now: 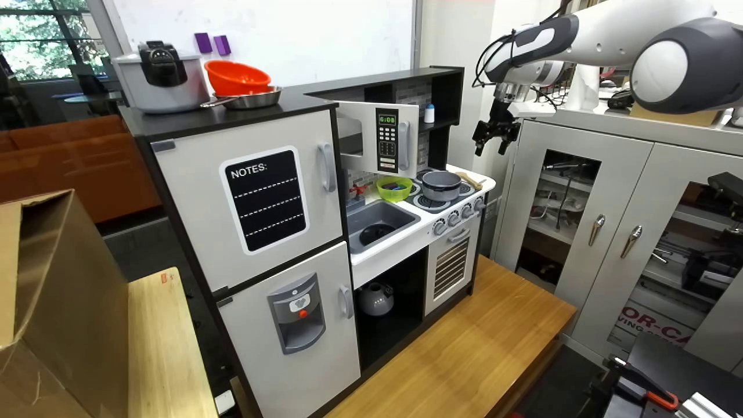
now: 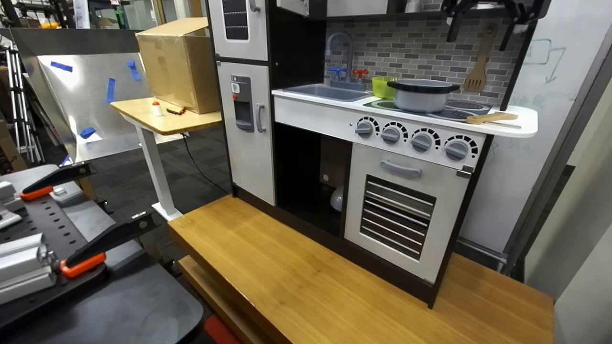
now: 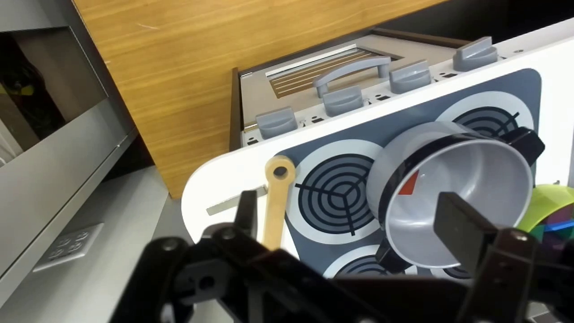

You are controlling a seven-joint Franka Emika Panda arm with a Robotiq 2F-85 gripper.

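Note:
Wide apart, the fingers of my gripper have nothing between them. In exterior view 1 the gripper (image 1: 496, 137) hangs in the air, above and to the right of the stove end of the toy kitchen. Only its lower part shows at the top edge of exterior view 2. Below it on the stove stands a grey pot (image 3: 457, 177) with a black rim, upright on a burner (image 2: 421, 97). A wooden utensil (image 3: 277, 199) lies at the counter's rounded end, its handle hole showing; my gripper hides its other end in the wrist view.
A green bowl (image 1: 394, 188) with small items sits between pot and sink (image 1: 379, 222). The microwave door (image 1: 381, 138) stands ajar. A wooden spatula (image 2: 479, 66) hangs on the tiled back wall. Grey cabinets (image 1: 585, 209) stand right of the kitchen. The front burner (image 3: 342, 194) is bare.

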